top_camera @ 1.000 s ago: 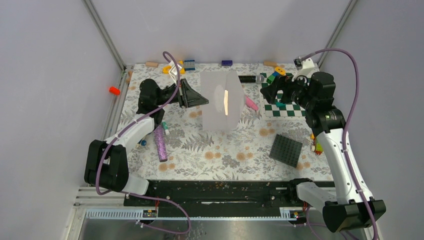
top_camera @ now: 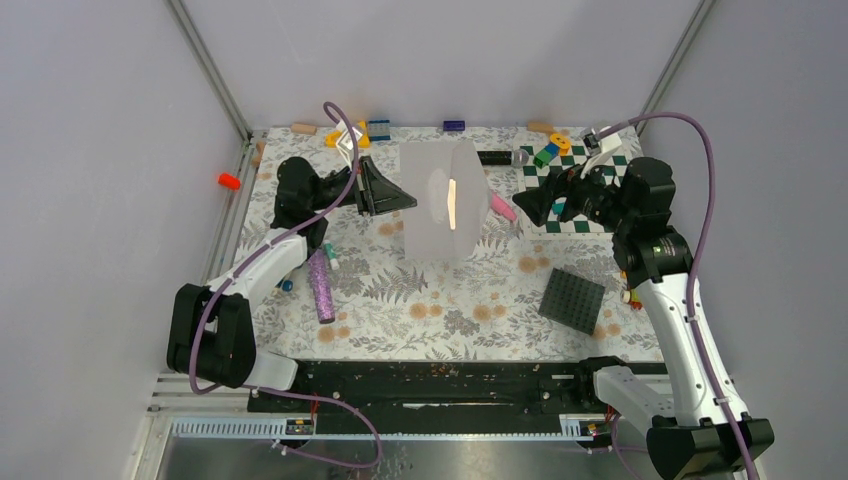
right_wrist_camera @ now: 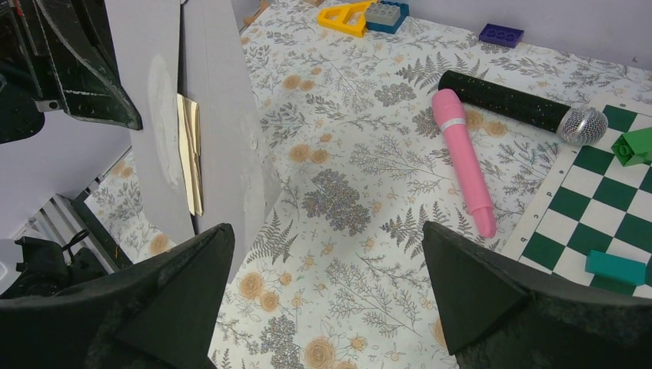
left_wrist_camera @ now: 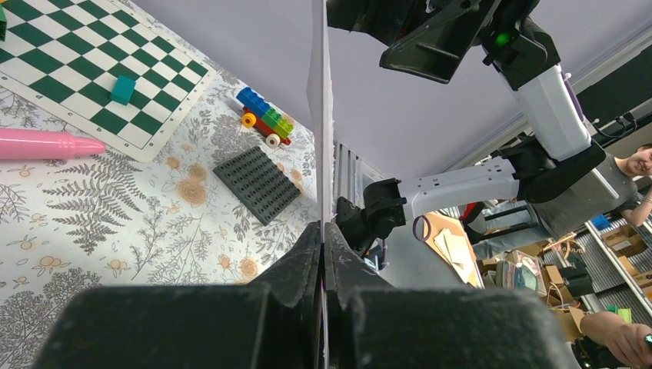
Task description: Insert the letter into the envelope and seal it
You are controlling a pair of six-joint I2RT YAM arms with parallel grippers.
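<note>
A pale grey envelope (top_camera: 424, 205) hangs upright in the air near the middle of the table, its flap (top_camera: 468, 195) unfolded to the right. Its left part is pinched by my left gripper (top_camera: 412, 203), which is shut; the left wrist view shows the envelope edge-on (left_wrist_camera: 324, 154) between the fingers. Inside the mouth a folded cream letter (right_wrist_camera: 190, 154) shows as a narrow strip along the opening. To the right of the flap, apart from it, my right gripper stands open with nothing between its fingers.
A pink pen (right_wrist_camera: 465, 165), a black microphone (right_wrist_camera: 503, 100) and a green-and-white checkered board (top_camera: 575, 228) lie to the right. A dark grey plate (top_camera: 572, 300) is at front right, a purple tube (top_camera: 321, 287) at left. The front middle of the table is clear.
The right gripper has moved slightly left and down in the top view, closer to the envelope. The left arm and the envelope show almost no movement.
</note>
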